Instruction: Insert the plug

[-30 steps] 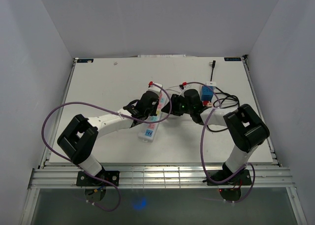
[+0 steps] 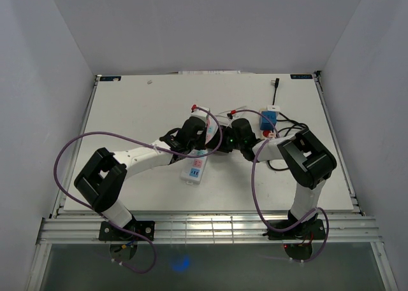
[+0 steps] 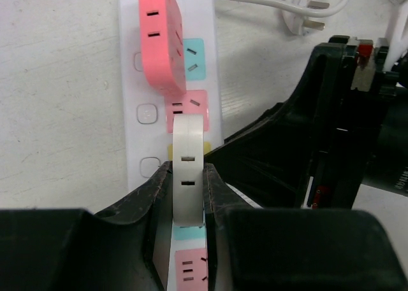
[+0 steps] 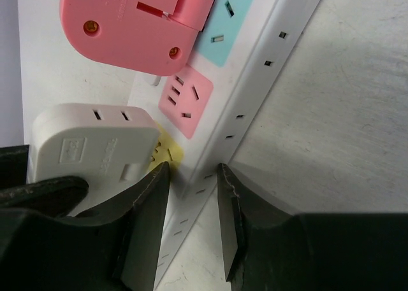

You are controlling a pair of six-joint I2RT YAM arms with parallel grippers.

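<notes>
A white power strip [image 2: 194, 170] with coloured sockets lies at the table's middle. My left gripper is shut on a white plug [image 3: 188, 138], held over the yellow socket. A pink plug [image 3: 159, 42] sits upright on the strip beyond it. My right gripper is at the strip's side by the yellow socket, its fingers parted around the strip's edge; whether they touch it is hard to tell. In the left wrist view it stands just right of the white plug.
A white cable with a plug [image 3: 296, 11] lies behind the strip. A blue block [image 2: 268, 119] and dark cables lie at the right. The table's left side is clear.
My right arm has moved left, in toward the strip and my left gripper. The left arm looks almost unmoved, still at the strip.
</notes>
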